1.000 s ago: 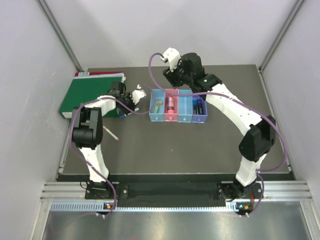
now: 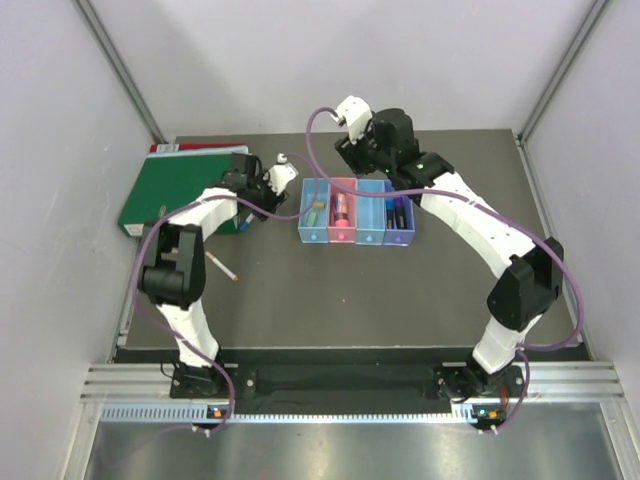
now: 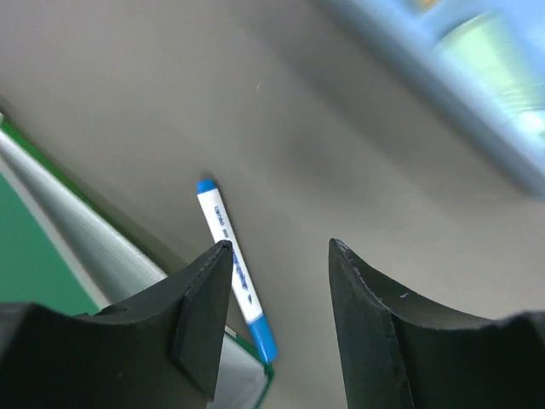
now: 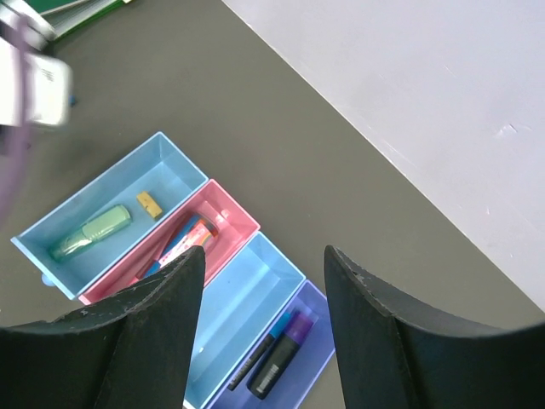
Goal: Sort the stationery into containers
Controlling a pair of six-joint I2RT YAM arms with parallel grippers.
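A blue-capped white pen [image 3: 232, 256] lies on the table beside a green board [image 2: 165, 195], between and just beyond the fingertips of my open left gripper. A second pen [image 2: 221, 266] lies left of centre. Four bins stand at centre: left blue [image 4: 157, 162] with a green cylinder [image 4: 104, 223] and yellow block [image 4: 149, 204]; pink [image 4: 238, 226] with a pen and pink item; light blue [image 4: 238, 307], empty where visible; purple [image 4: 319, 349] with dark markers [image 4: 281, 358]. My right gripper is raised above the bins, fingers apart, nothing visible between them.
Bare table surrounds the bins, widest toward the front [image 2: 340, 300]. White walls bound the sides and back. Purple cables loop from both arms across the bins and board.
My left arm has shifted slightly at the board's edge. My right gripper has moved a little to the right above the bins.
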